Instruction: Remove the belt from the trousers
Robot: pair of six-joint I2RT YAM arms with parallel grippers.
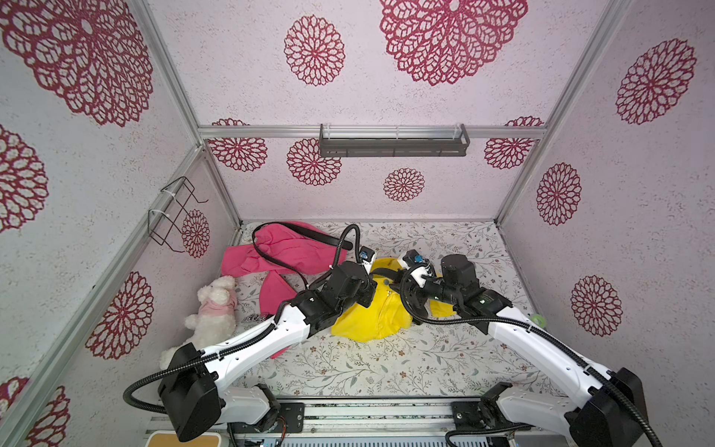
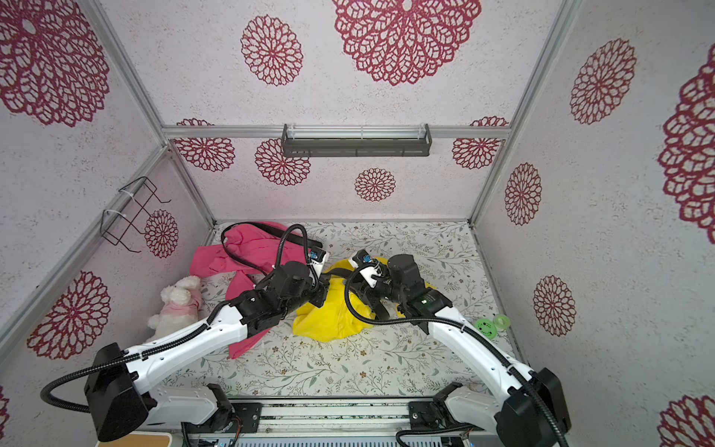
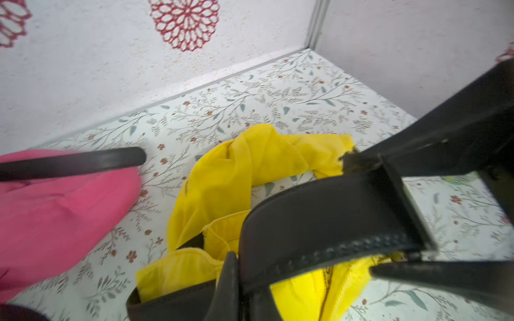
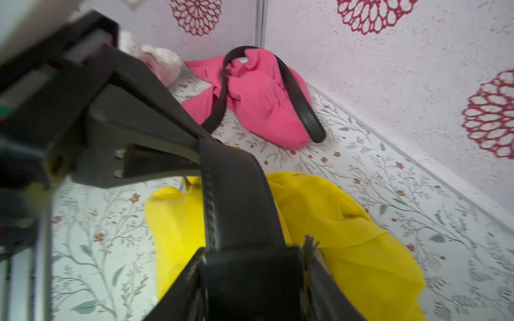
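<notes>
Yellow trousers (image 1: 372,320) lie crumpled mid-floor beneath both grippers, with a black leather belt (image 3: 326,224) running through their waist and lifted between the grippers. My left gripper (image 1: 366,283) is at the left of the waistband; in its wrist view the belt rises from its fingertips, which are low in frame and closed. My right gripper (image 1: 406,287) is to the right, facing it; in the right wrist view a dark length of belt (image 4: 241,198) stretches across to the other gripper, and a blurred black piece at bottom hides whether the fingers are shut on it.
Pink clothing (image 1: 290,249) with another black strap lies back left. A white plush toy (image 1: 205,320) sits against the left wall, and a green object (image 2: 485,326) at right. A grey shelf (image 1: 394,145) hangs on the back wall. The back-right floor is clear.
</notes>
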